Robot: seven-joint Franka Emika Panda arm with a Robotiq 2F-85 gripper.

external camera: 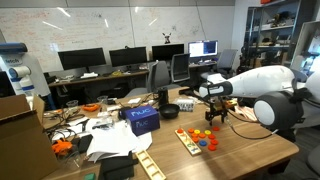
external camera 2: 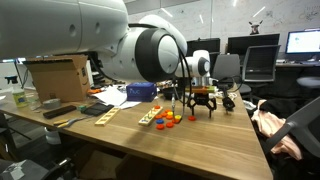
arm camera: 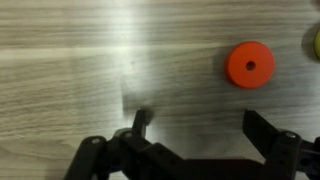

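Open and empty, my gripper hangs over the bare wood of the table. In the wrist view a red disc (arm camera: 250, 65) with a small dark hole in its middle lies ahead of the right finger, apart from it. Part of a yellow disc (arm camera: 317, 43) shows at the right edge. Several red, yellow and blue discs are scattered on the table, among them a blue disc (external camera: 202, 143) and a red disc (external camera: 213, 148). Beside them lies a wooden strip (external camera: 188, 142) with discs on it. In exterior view 2 my gripper (external camera 2: 208, 107) is above the table behind the discs.
A second wooden strip (external camera: 149, 165) lies nearer the front. Left of it are white papers (external camera: 108, 142), a blue box (external camera: 143, 120) and a cardboard box (external camera 2: 58, 80). The table's near right part (external camera 2: 215, 150) is clear.
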